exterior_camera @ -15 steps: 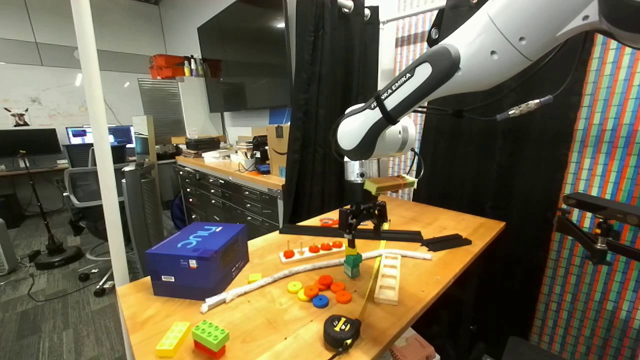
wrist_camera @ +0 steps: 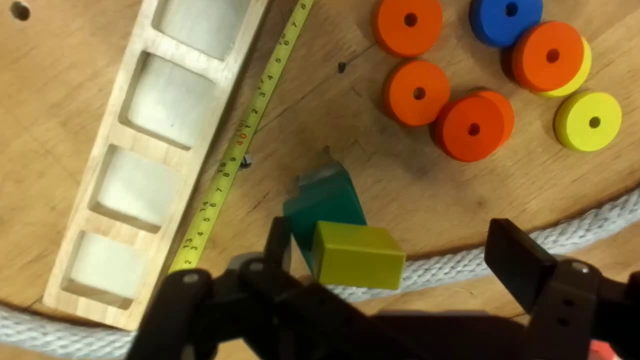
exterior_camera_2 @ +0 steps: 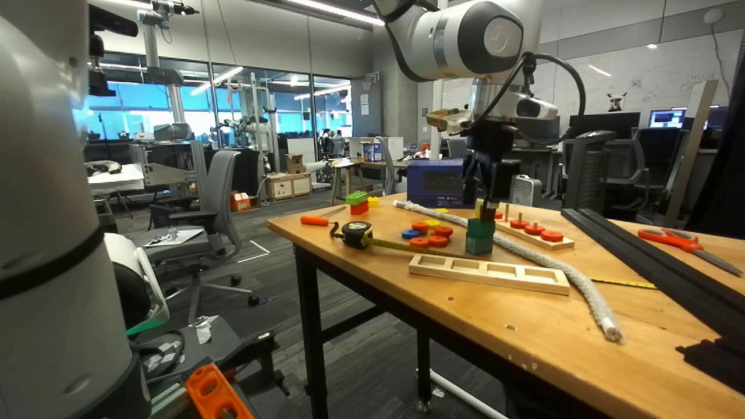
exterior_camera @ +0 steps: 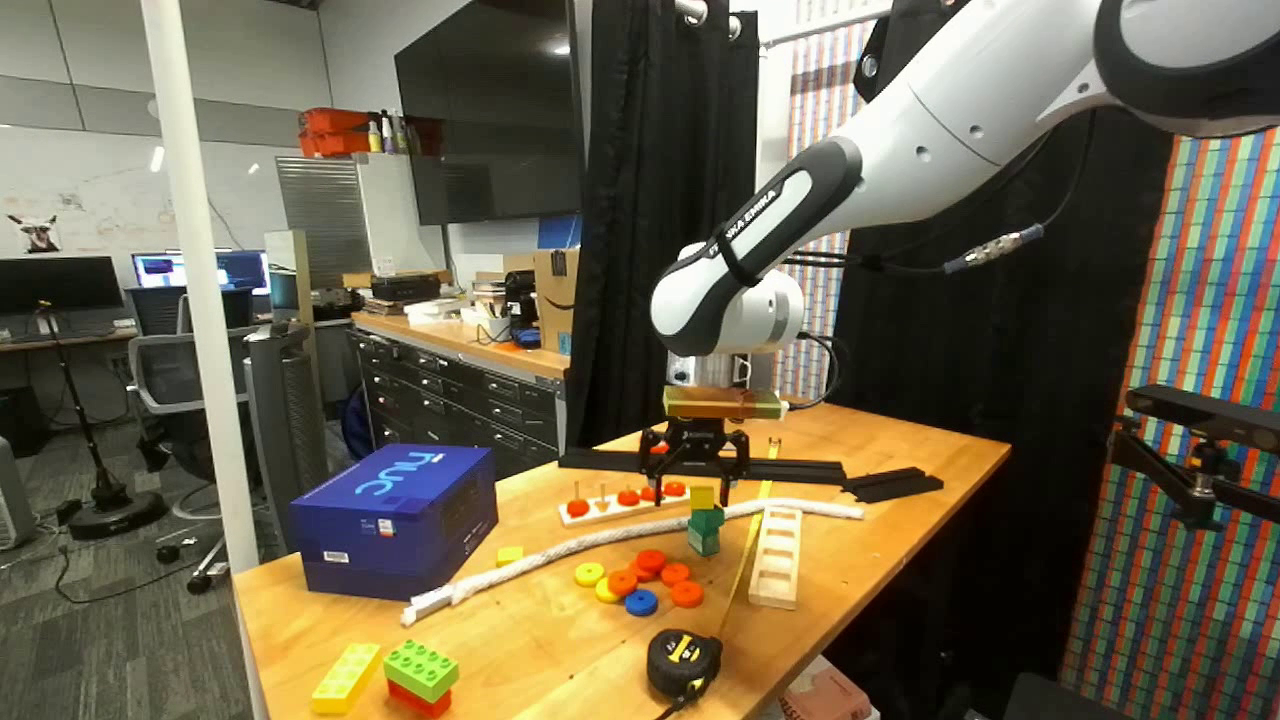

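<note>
A yellow block [wrist_camera: 360, 258] sits on top of stacked green blocks [wrist_camera: 328, 201] in the wrist view. In exterior view 1 the yellow block [exterior_camera: 702, 497] and green blocks [exterior_camera: 705, 530] form a small tower on the table. My gripper [exterior_camera: 692, 496] is low over this tower with its fingers wide apart. The yellow block lies between the fingers in the wrist view, much closer to the left one; contact cannot be made out. Exterior view 2 shows the gripper over the green blocks [exterior_camera_2: 479, 237], partly covering the yellow block [exterior_camera_2: 479, 207].
A white rope [exterior_camera: 540, 560] runs behind the tower. Beside it lie a wooden tray [wrist_camera: 114, 144], an extended tape measure [exterior_camera: 684, 662] and several loose discs [wrist_camera: 471, 129]. A peg board [exterior_camera: 624, 504] stands behind; a blue box [exterior_camera: 396, 522] occupies the table's left.
In exterior view 1 my gripper has shifted left and slightly turned, with its fingers now spread more visibly around the tower's top. The blocks appear to stand in the same place.
</note>
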